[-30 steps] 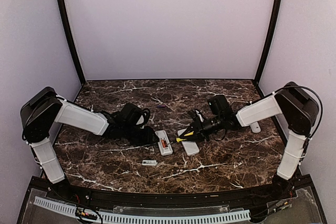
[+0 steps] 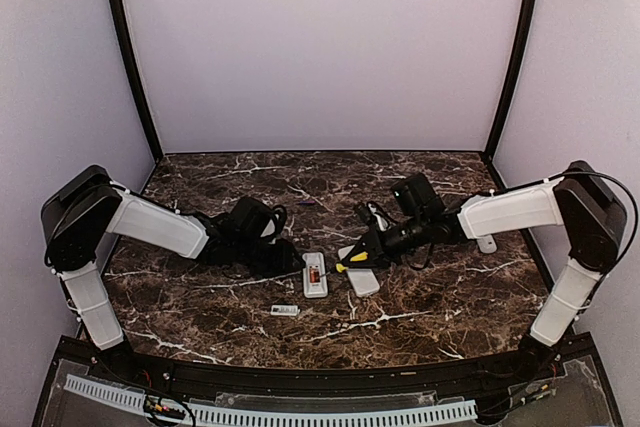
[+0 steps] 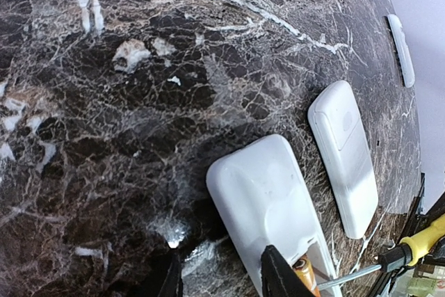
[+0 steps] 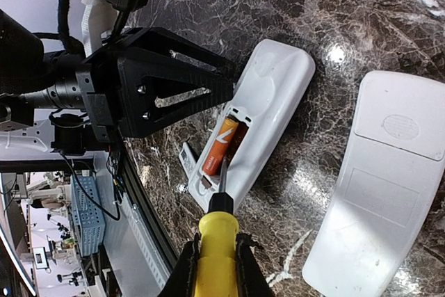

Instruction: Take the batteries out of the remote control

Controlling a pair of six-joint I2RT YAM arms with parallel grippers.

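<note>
The white remote (image 4: 274, 88) lies on the dark marble table with its battery bay open; an orange battery (image 4: 218, 145) sits inside. My right gripper is shut on a yellow-handled screwdriver (image 4: 217, 231), whose metal tip reaches into the bay beside the battery. My left gripper is at the remote's upper left side in the top view, fingertips low at its edge; how far apart they are shows only partly, and they appear part open.
A second white remote or cover (image 4: 368, 199) lies to the right. A small pale object (image 2: 284, 310) lies in front, another (image 2: 486, 244) at far right. The back of the table is mostly clear.
The remote has straightened slightly in the top view, from a tilt to nearly upright along the view. My right arm has shifted a little to the right.
</note>
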